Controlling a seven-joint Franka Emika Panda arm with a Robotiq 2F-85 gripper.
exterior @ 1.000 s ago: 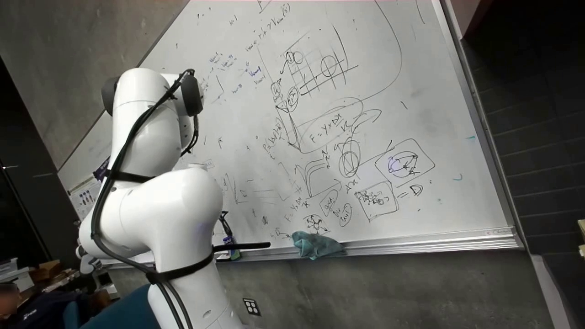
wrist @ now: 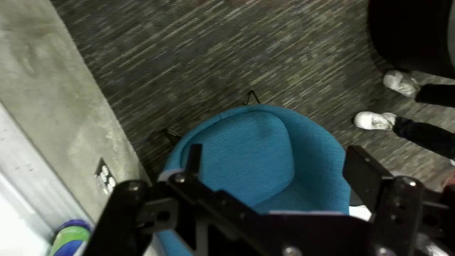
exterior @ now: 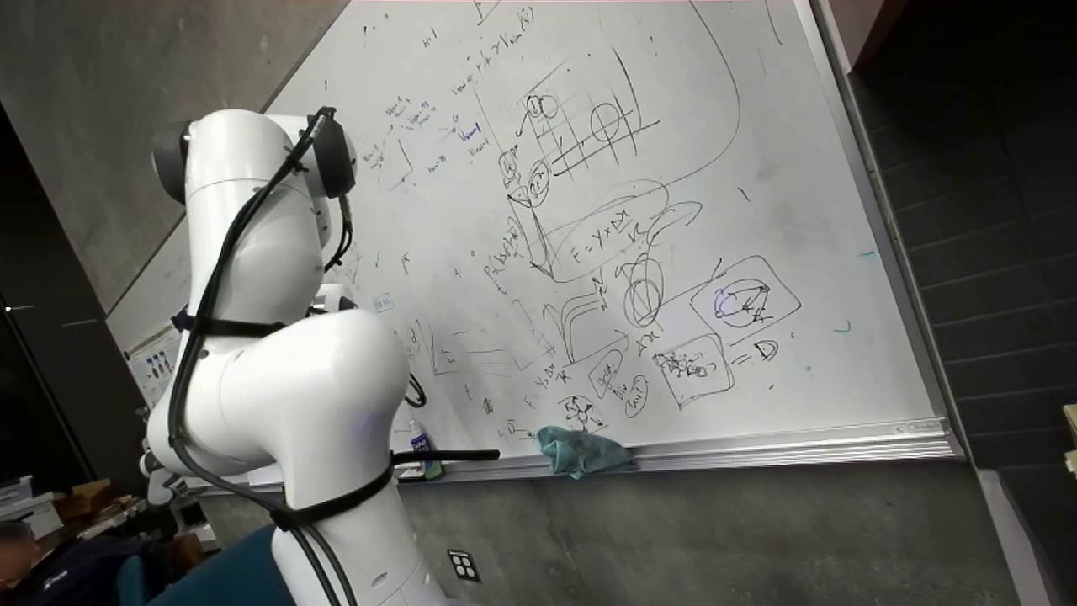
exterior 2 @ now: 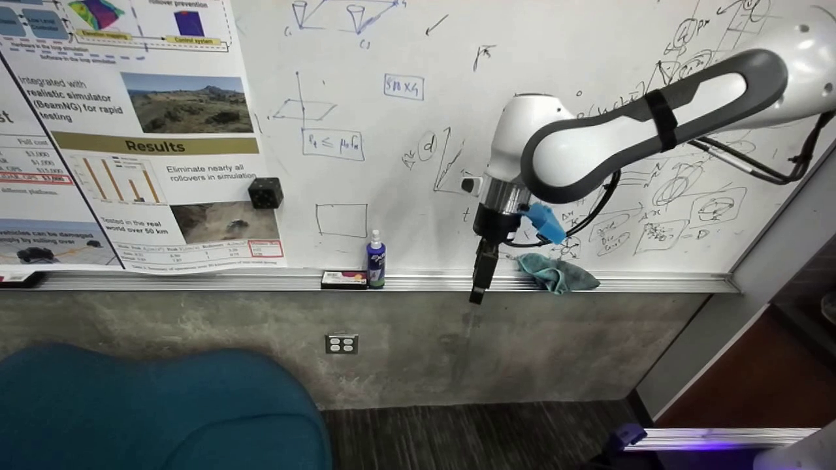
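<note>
My gripper [exterior 2: 478,297] points downward in exterior view 2, its fingertips by the whiteboard's ledge [exterior 2: 439,281]. The wrist view shows the gripper open, with two black fingers far apart and nothing between them. To its left in exterior view 2, a purple-blue spray bottle [exterior 2: 376,262] stands upright on the ledge beside a small black-and-white box [exterior 2: 343,279]. A crumpled teal cloth [exterior 2: 558,274] hangs over the ledge to the gripper's right. Marker drawings and writing cover much of the whiteboard [exterior: 808,182]. In exterior view 1 the arm hides the gripper.
Below the ledge is a concrete wall with an outlet [exterior 2: 341,343]. A blue chair [wrist: 251,153] stands on the carpet beneath the gripper. Someone's white shoes [wrist: 375,121] show at the right. A poster [exterior 2: 149,149] and a black cube [exterior 2: 266,192] are on the board's left side.
In exterior view 1, the arm's upper part has shifted left and slightly up. A white part of the arm now shows behind the elbow. The cloth and bottle have not visibly moved.
</note>
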